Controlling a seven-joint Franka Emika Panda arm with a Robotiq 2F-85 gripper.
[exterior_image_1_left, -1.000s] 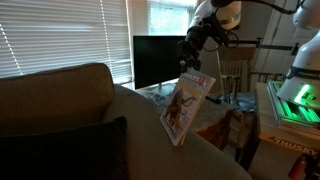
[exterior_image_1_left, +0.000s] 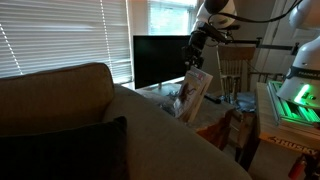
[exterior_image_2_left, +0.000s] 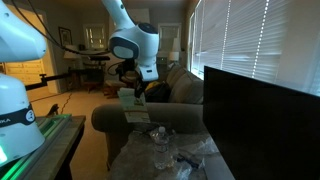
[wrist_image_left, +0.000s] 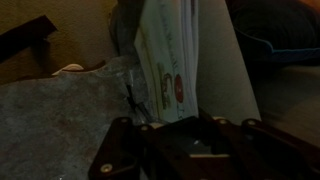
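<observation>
A magazine or thin booklet (exterior_image_1_left: 194, 94) with a pale, printed cover hangs tilted from my gripper (exterior_image_1_left: 191, 64), just beyond the sofa arm in exterior view 1. My gripper (exterior_image_2_left: 140, 82) is shut on its upper part; exterior view 2 shows the pale magazine (exterior_image_2_left: 133, 103) below it, over the sofa end. In the dark wrist view, the page edges and some red print of the magazine (wrist_image_left: 172, 65) run down to my gripper. The fingertips' exact contact is too dark to see.
A brown sofa (exterior_image_1_left: 60, 95) with a dark cushion (exterior_image_1_left: 65, 150) fills the left of exterior view 1. A black television (exterior_image_2_left: 255, 110) and a low surface with clear clutter (exterior_image_2_left: 165, 145) stand nearby. The wooden table (exterior_image_1_left: 262, 110) bears the arm's base.
Still hanging from my gripper, the magazine has moved up and slightly right in exterior view 1 and turned, showing less of its cover. The arm has shifted with it.
</observation>
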